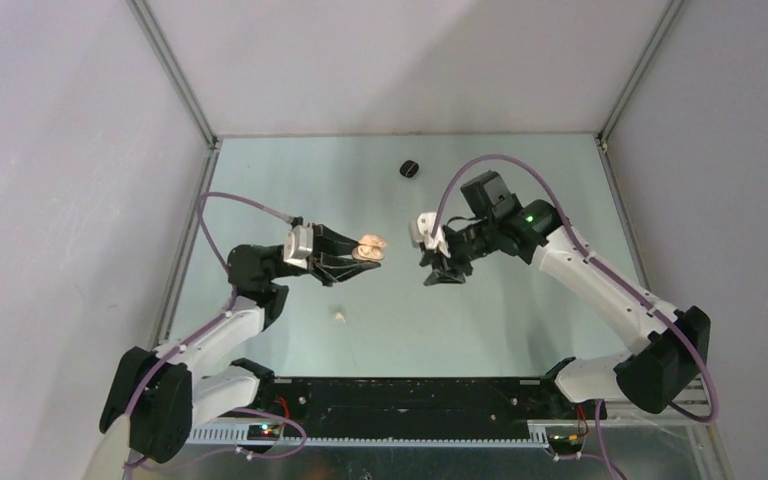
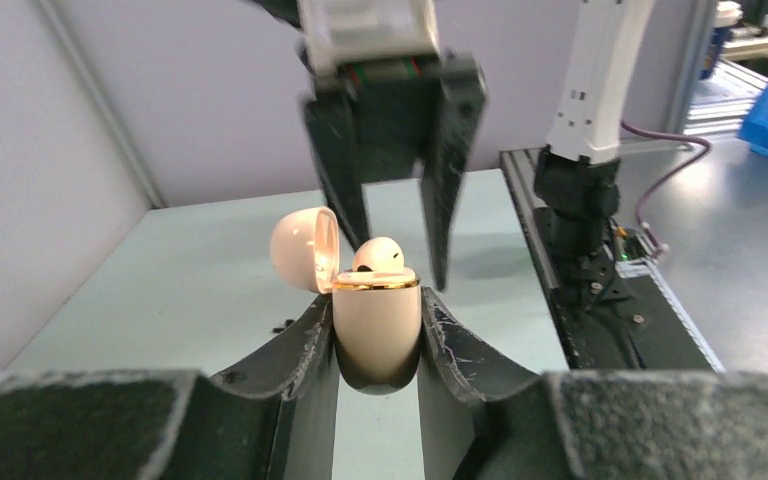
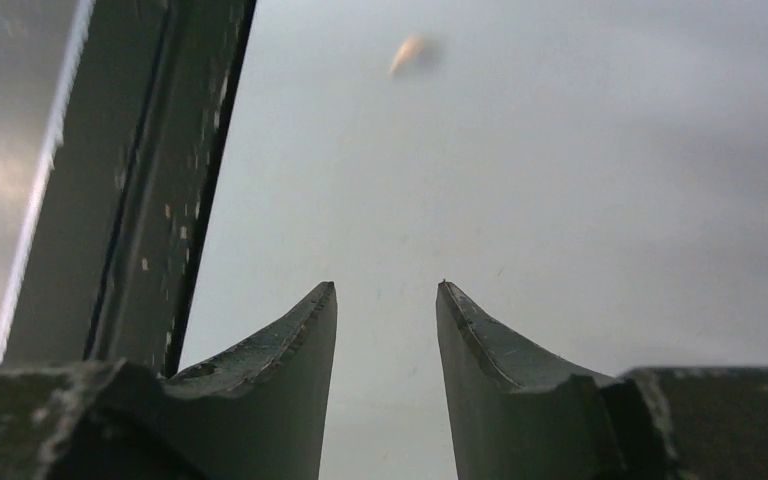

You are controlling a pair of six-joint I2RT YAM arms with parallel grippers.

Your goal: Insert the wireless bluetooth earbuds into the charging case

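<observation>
My left gripper is shut on the pale cream charging case (image 2: 377,330), held up with its lid (image 2: 300,250) open and a rounded cream shape (image 2: 378,252) showing in its top. In the top view a small cream piece (image 1: 340,315) lies on the table below the left gripper; it appears blurred in the right wrist view. My right gripper is part open with nothing between its fingers, hanging apart from the case, to the right of it in the top view.
A small black object (image 1: 409,169) sits at the back middle of the table (image 1: 510,330). The table is otherwise mostly clear, bounded by walls and a dark front rail (image 1: 410,400).
</observation>
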